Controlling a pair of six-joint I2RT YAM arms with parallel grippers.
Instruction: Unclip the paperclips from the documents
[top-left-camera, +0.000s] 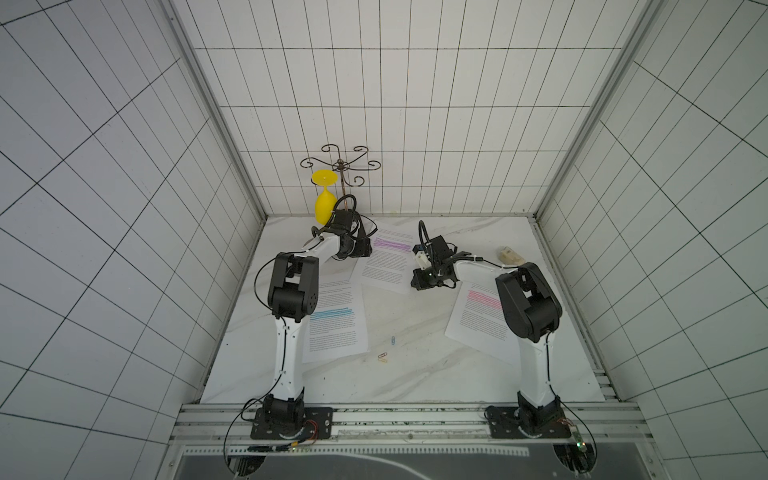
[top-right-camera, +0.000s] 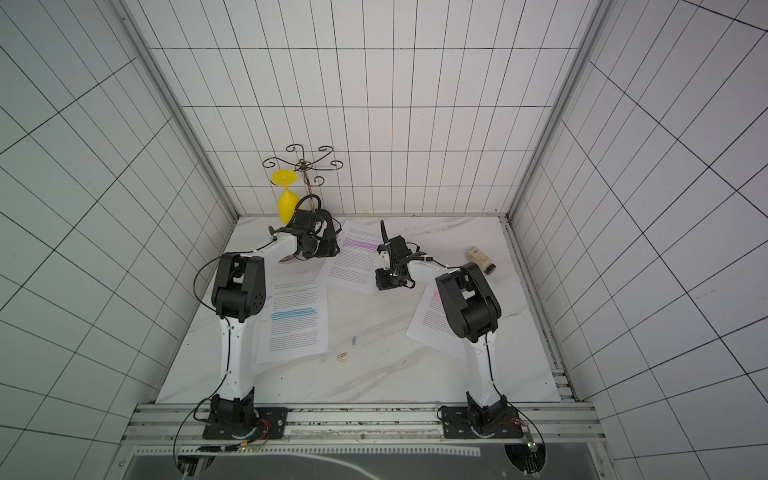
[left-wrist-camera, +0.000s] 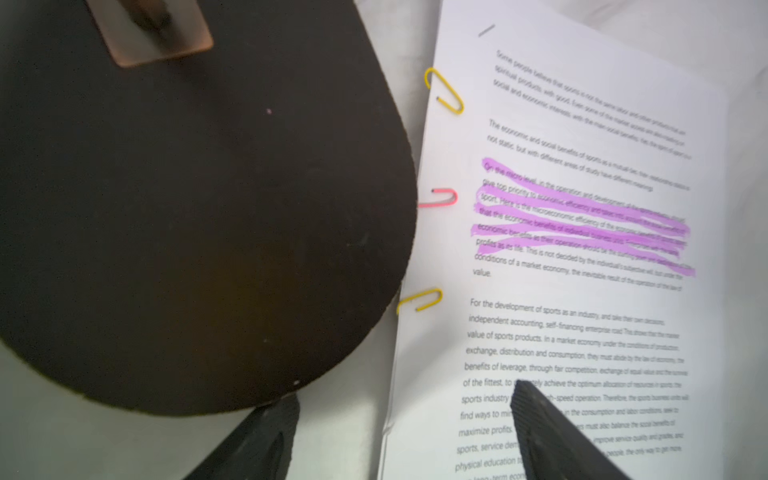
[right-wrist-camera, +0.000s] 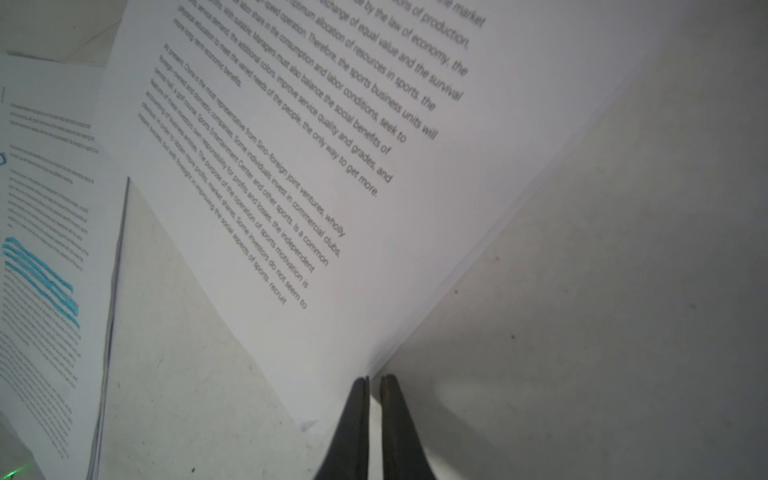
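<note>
My left gripper stands open beside the left edge of the purple-highlighted document (left-wrist-camera: 608, 336). On that edge sit a yellow paperclip (left-wrist-camera: 444, 92), a pink paperclip (left-wrist-camera: 438, 197) and a second yellow paperclip (left-wrist-camera: 420, 301). The dark base (left-wrist-camera: 200, 224) of the metal stand lies against this edge. My right gripper is shut, nothing between its fingers, at the same document's lower corner. A blue-highlighted document (top-right-camera: 296, 328) lies front left, a pink-highlighted one (top-left-camera: 472, 320) front right. A few loose clips (top-left-camera: 382, 354) lie at front middle.
The metal stand (top-left-camera: 340, 166) with a yellow goblet (top-left-camera: 325, 206) hung on it rises at back left. A small beige object (top-right-camera: 480, 257) lies at back right. The front middle of the table is mostly bare.
</note>
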